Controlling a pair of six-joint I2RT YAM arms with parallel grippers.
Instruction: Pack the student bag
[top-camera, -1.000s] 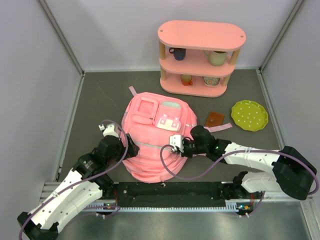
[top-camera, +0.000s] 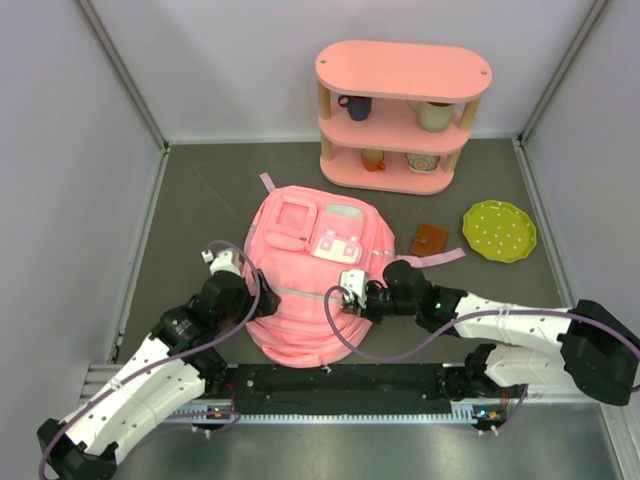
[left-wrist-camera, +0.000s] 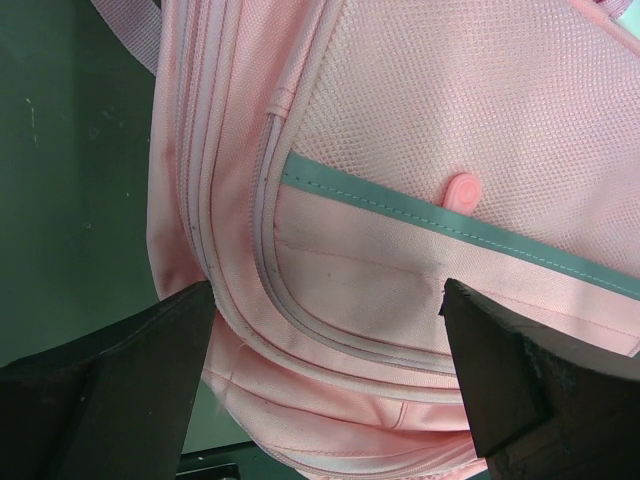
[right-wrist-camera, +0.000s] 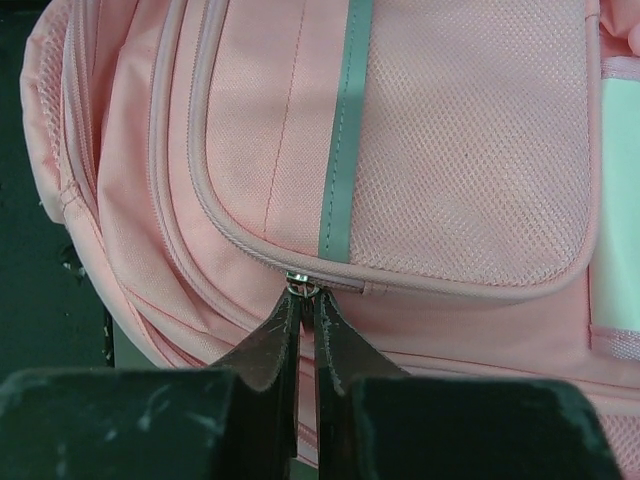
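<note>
The pink student bag lies flat on the dark floor, its front pocket facing up. In the right wrist view a small metal zipper pull sits at the pocket's corner, near the end of the teal strip. My right gripper is shut on that pull, which is mostly hidden by the fingertips. Over the bag's lower left side, my left gripper stands open, its fingers wide apart with nothing gripped; the pocket's curved zipper runs between them.
Right of the bag are a brown wallet-like item and a green dotted plate. A pink shelf with cups and a pot stands at the back. Bare floor lies left of the bag.
My right gripper has shifted slightly right and closed in on the zipper pull, whose metal ring showed more before. The bag has shifted a little under the left gripper, which stays open.
</note>
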